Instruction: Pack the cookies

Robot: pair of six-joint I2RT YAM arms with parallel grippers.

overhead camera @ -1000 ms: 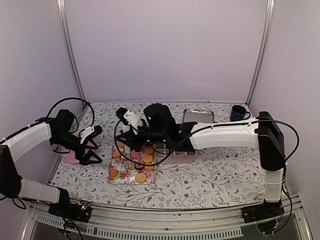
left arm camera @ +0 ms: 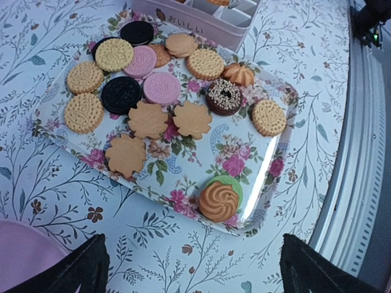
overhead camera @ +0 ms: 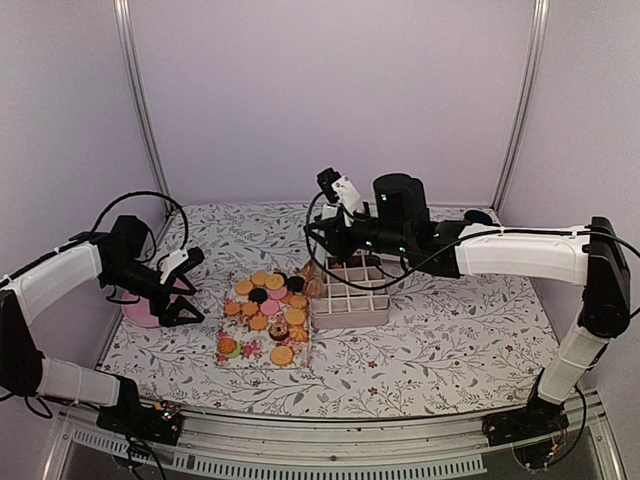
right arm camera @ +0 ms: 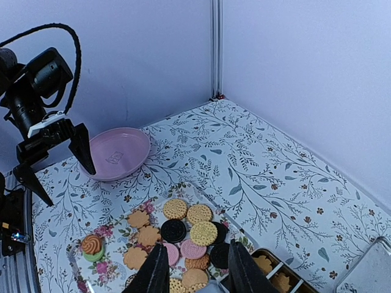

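A floral tray point(overhead camera: 231, 358) holds several loose cookies. In the left wrist view, a chocolate ring cookie point(left arm camera: 224, 97), black cookies point(left arm camera: 121, 95), pink cookies point(left arm camera: 161, 88) and a swirl cookie point(left arm camera: 218, 202) over a green one point(left arm camera: 234, 185) lie on it. Right of the tray stands a pink compartment box point(overhead camera: 350, 318); brown cookies point(right arm camera: 264, 263) show inside it in the right wrist view. My right gripper is open above the tray and box border, no cookie visible between its fingers. At the left, my left gripper point(overhead camera: 196, 301) is open and empty, apart from the tray.
A pink plate point(right arm camera: 120, 154) lies at the left, beneath the left gripper in the top view. A metal tray point(right arm camera: 369, 268) edges into the right wrist view. A dark mug point(overhead camera: 478, 217) is partly hidden behind the right arm. The front right of the table is clear.
My right gripper has moved rightward from over the tray to the box's left side, uncovering more cookies. The right arm now hides the metal tray in the top view. The left arm has stayed still.
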